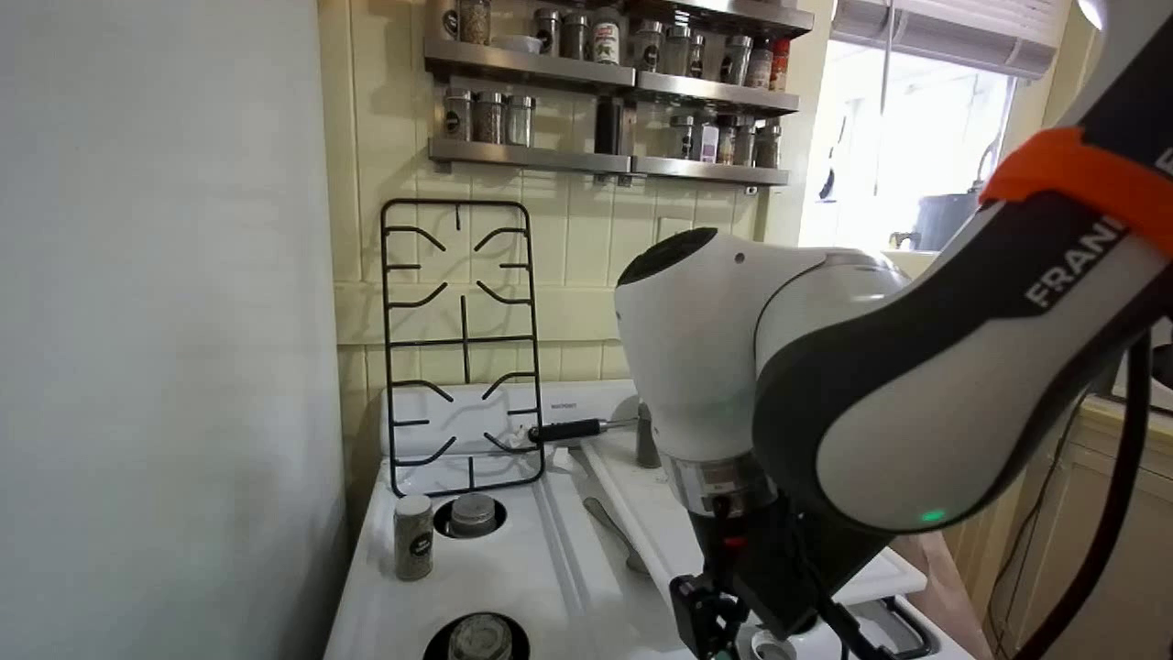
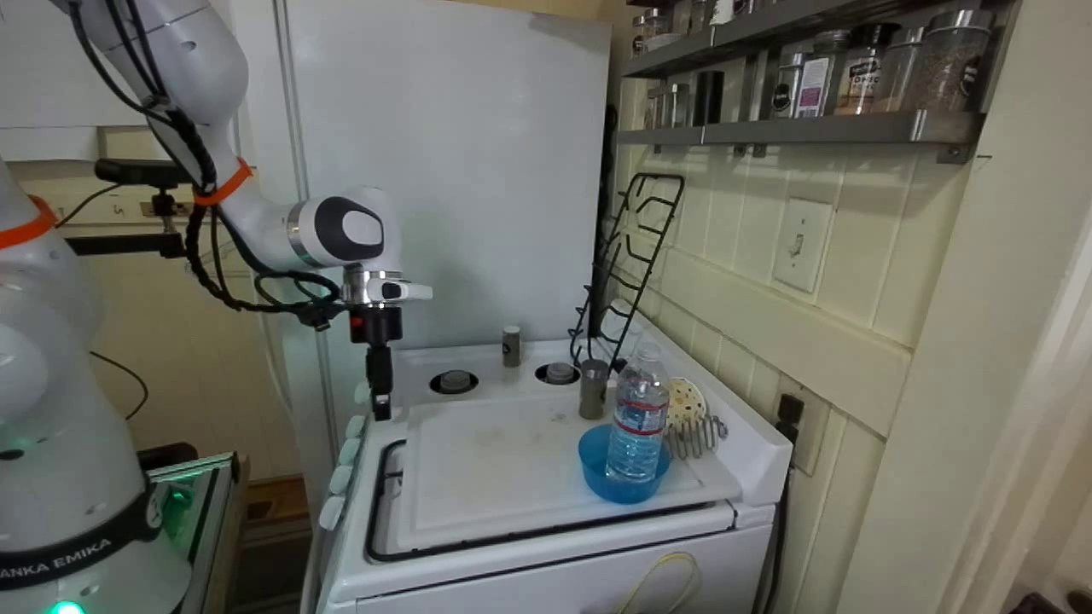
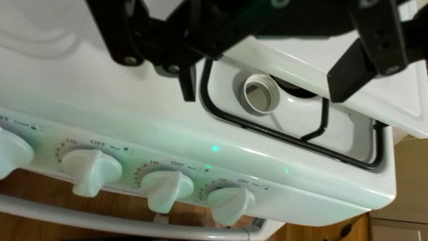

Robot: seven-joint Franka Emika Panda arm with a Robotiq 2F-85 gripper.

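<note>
Over the front of the stove my gripper stands open, its black fingers (image 3: 353,70) wide apart with nothing between them. Below, in the wrist view, a white, hollow, ring-like piece (image 3: 275,94) sits in the recessed burner well, inside the black grate (image 3: 277,138). It appears between the fingers in that view but lies lower, apart from them. Exterior view 2 has the gripper (image 2: 380,399) pointing down near the front corner of the white board (image 2: 481,466). In exterior view 1 only part of the gripper shows, at the bottom edge.
A spice jar (image 1: 413,544) stands beside the left rear burner; a shaker (image 2: 594,390) is on the board. The water bottle (image 2: 636,430) sits in a blue bowl (image 2: 599,472). Another grate (image 1: 464,341) leans on the wall. Control knobs (image 3: 166,188) line the front. Much of the board is clear.
</note>
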